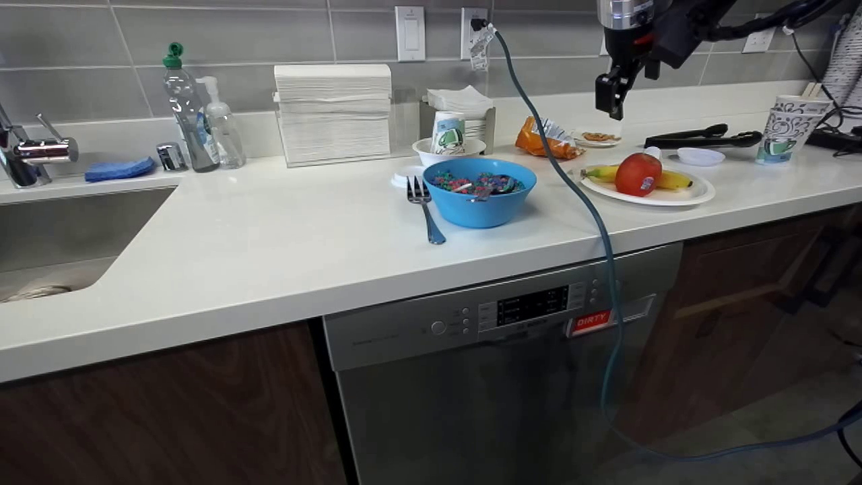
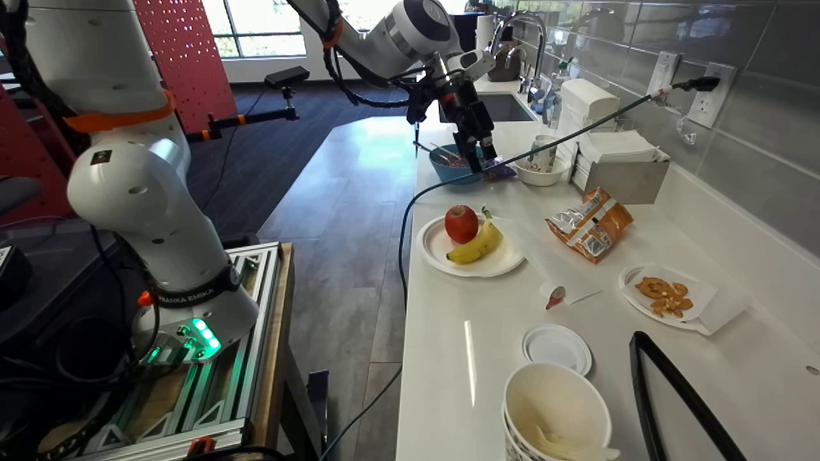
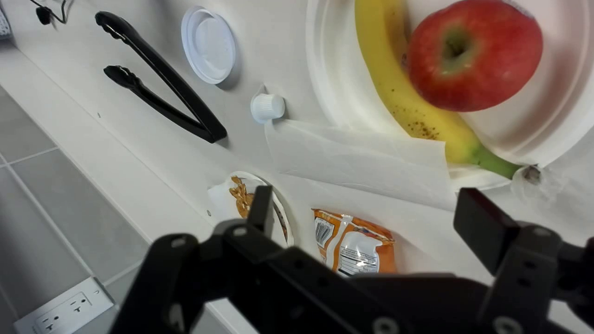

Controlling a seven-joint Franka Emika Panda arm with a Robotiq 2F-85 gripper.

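My gripper stands open above the counter, its two fingers wide apart and nothing between them. In exterior view 1 the gripper [image 1: 611, 97] hangs at the upper right, clear of everything below. Seen past its fingers in the wrist view are an orange snack bag [image 3: 359, 245] and, partly behind one finger, a small plate with brown snack pieces [image 3: 241, 197]. A red apple [image 3: 473, 55] and a yellow banana [image 3: 384, 61] lie together on a white plate [image 3: 323, 72].
Black tongs [image 1: 703, 138] and a patterned cup [image 1: 790, 129] stand to the right. A blue bowl of wrapped sweets [image 1: 479, 209] has a fork [image 1: 428, 211] beside it. A blue cord [image 1: 586, 202] crosses in front of the counter. The counter's left-middle is clear.
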